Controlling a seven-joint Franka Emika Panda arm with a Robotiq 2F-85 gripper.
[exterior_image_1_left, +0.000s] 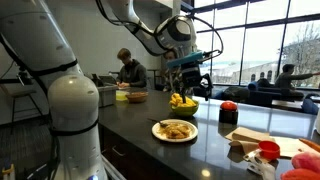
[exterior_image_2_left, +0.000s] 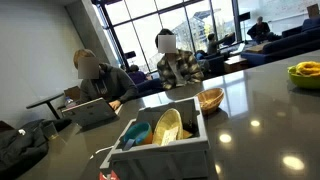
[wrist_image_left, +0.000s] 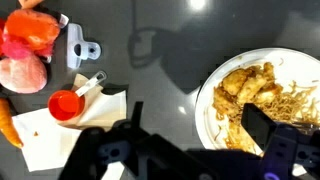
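In the wrist view my gripper is open, and dark table and part of the plate show between its fingertips. A white plate of shredded and chunky brown food lies to the right, partly beneath the right finger. Left of the gripper, a red measuring cup rests on pale napkins. From the first exterior view, the arm reaches over the table above the plate. Behind the plate stands a green bowl with yellow items in it.
Plush-looking toys and a clear plastic piece crowd the wrist view's left. A grey bin of bowls and a wicker basket stand elsewhere on the table. Bare table lies between napkins and plate. People sit beyond.
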